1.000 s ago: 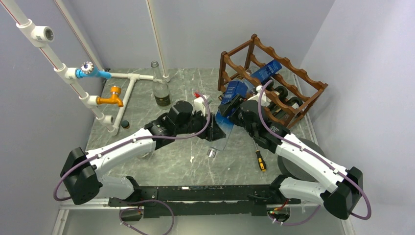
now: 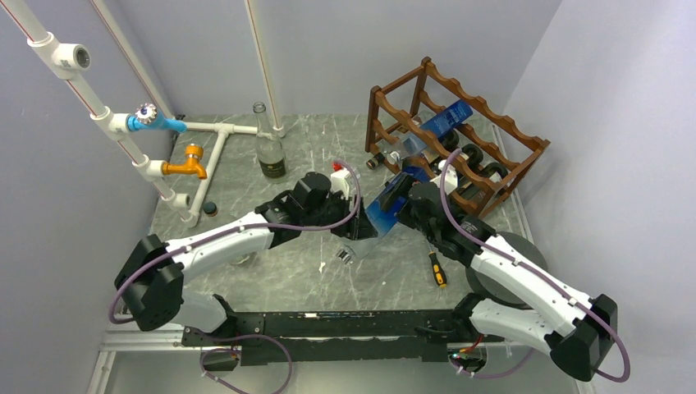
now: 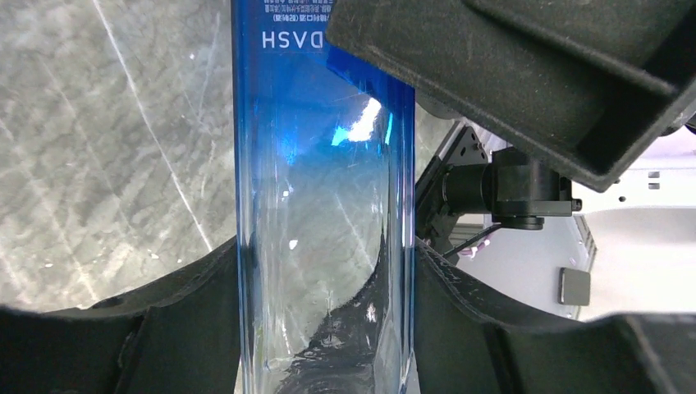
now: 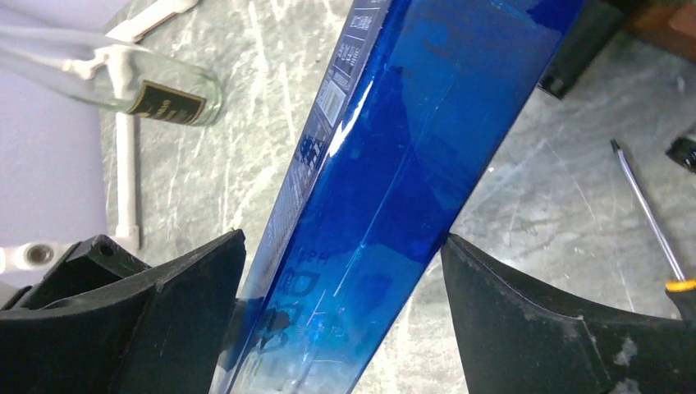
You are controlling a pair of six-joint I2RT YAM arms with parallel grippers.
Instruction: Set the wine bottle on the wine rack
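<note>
A rectangular blue-and-clear bottle point(image 2: 383, 213) point(image 3: 324, 205) point(image 4: 394, 189) hangs slanted above the counter, in front of the wooden wine rack point(image 2: 517, 127). My left gripper point(image 2: 354, 220) is shut on its clear section, one finger either side. My right gripper point(image 2: 400, 197) stands open around the blue upper section; whether its fingers touch the bottle I cannot tell. The bottle's upper end is partly hidden behind the right arm in the top view.
The rack holds a blue bottle and several dark ones. An empty glass bottle point(image 2: 271, 152) stands at the back left. A screwdriver point(image 2: 437, 271) lies right of the grippers. Pipes with taps line the left. A round dark object point(image 2: 509, 258) sits at right.
The bottle is more tilted, its lower end shifted left. Both arms have moved slightly, the right gripper a little to the right and down in the top view.
</note>
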